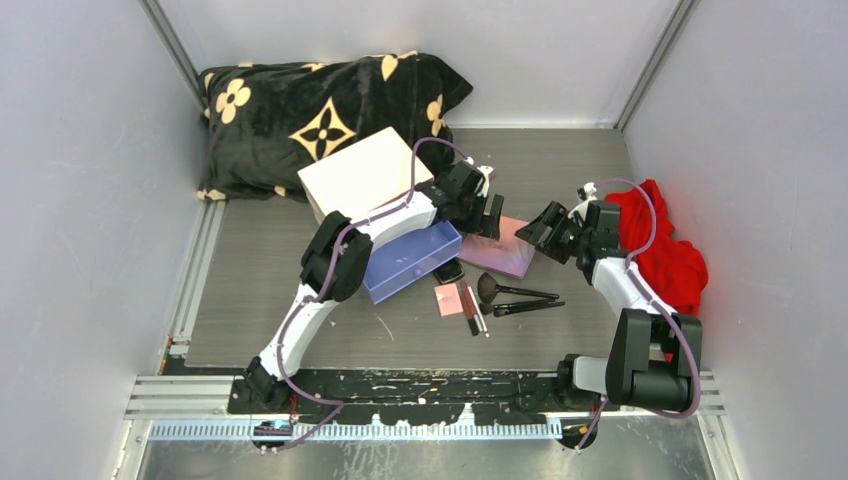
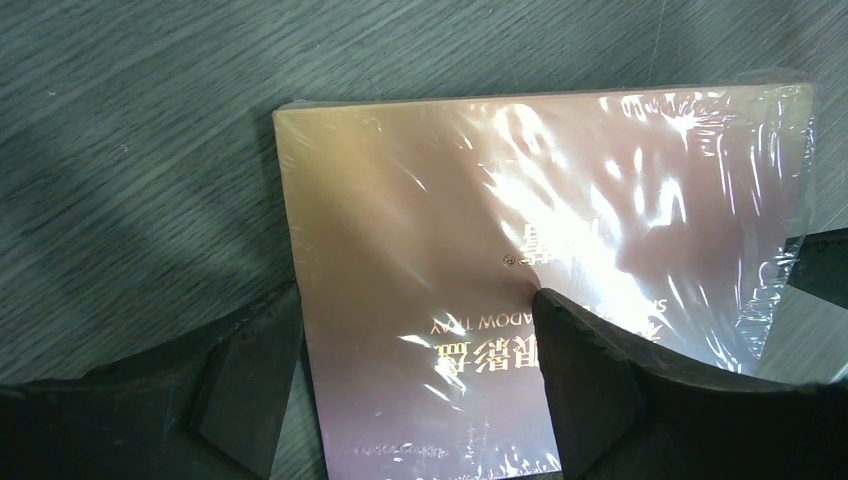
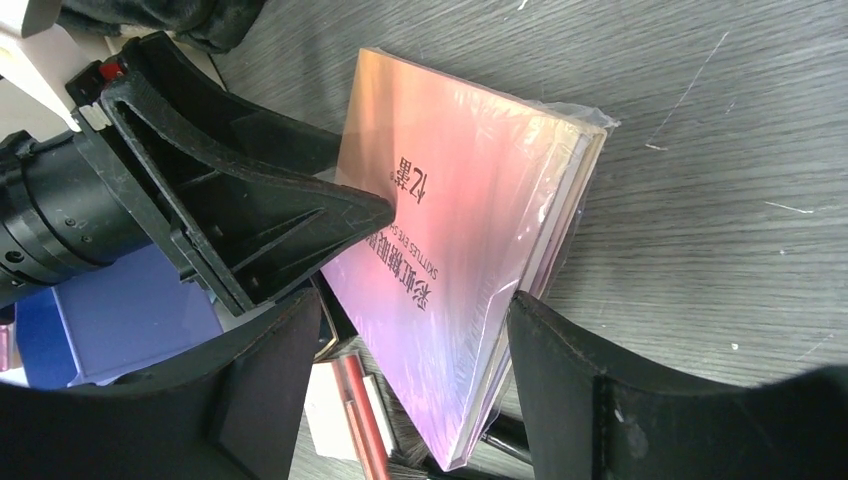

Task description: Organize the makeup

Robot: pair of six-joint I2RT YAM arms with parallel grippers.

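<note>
A flat pink-purple eyeshadow palette box (image 1: 500,252) in clear wrap rests between my two grippers, near the middle of the table. My left gripper is partly open; in its wrist view one fingertip is by the box's side edge and the other overlaps the printed face. Partly open too, my right gripper has one fingertip beside the box's thick edge, the other over its far side. Neither looks closed on the box; exact contact is hard to tell. A white organizer (image 1: 365,175) with a blue drawer (image 1: 415,262) pulled out stands left, partly behind my left arm.
Makeup brushes (image 1: 520,293), slim pencils (image 1: 472,308), a pink square compact (image 1: 448,299) and a black compact (image 1: 449,272) lie in front of the box. A patterned pillow (image 1: 335,125) is behind; red cloth (image 1: 665,250) lies right. The table's left front is clear.
</note>
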